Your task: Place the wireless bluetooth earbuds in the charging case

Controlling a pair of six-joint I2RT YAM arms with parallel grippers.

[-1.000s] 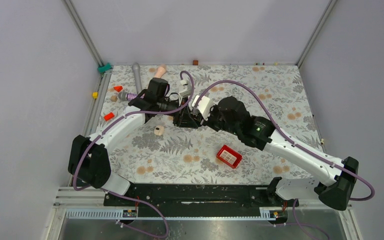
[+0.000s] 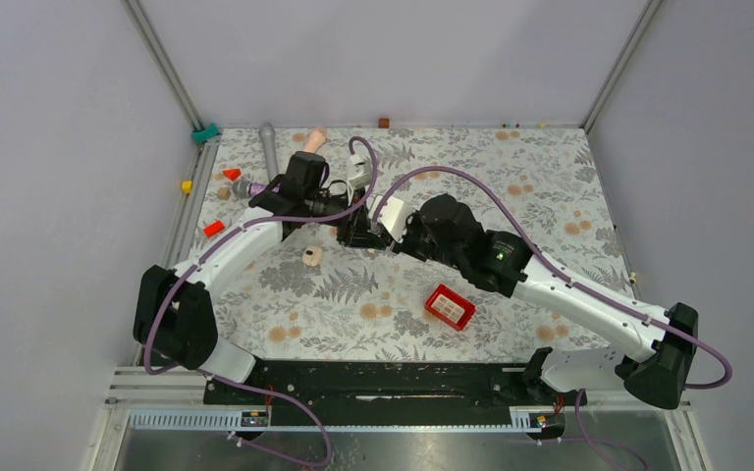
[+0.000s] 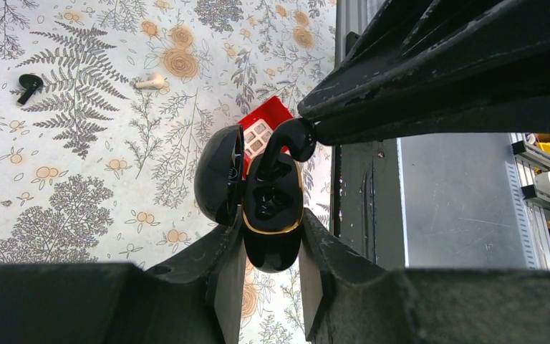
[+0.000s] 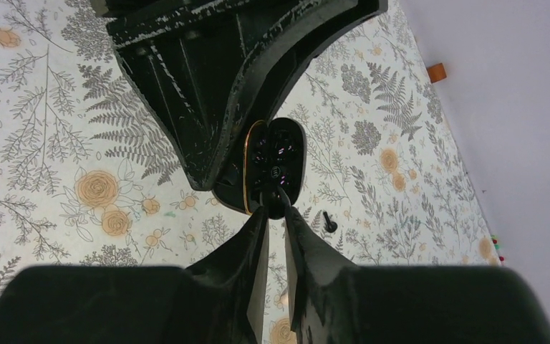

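In the left wrist view my left gripper is shut on the open black charging case [image 3: 272,236], its lid raised at the left. Just over the case is a black earbud [image 3: 290,140], at the tip of my right gripper. In the right wrist view the right gripper has its fingertips at the dark earbud, in front of the open case; whether they grip it is unclear. A second black earbud [image 3: 31,84] lies on the patterned mat.
A red tray [image 2: 450,306] lies on the front part of the mat. Tools and small toys, such as a red block [image 2: 214,228], lie at the left. The right side of the mat is mostly clear.
Both grippers have shifted very slightly left in the top view; otherwise they stay together over the middle of the mat.
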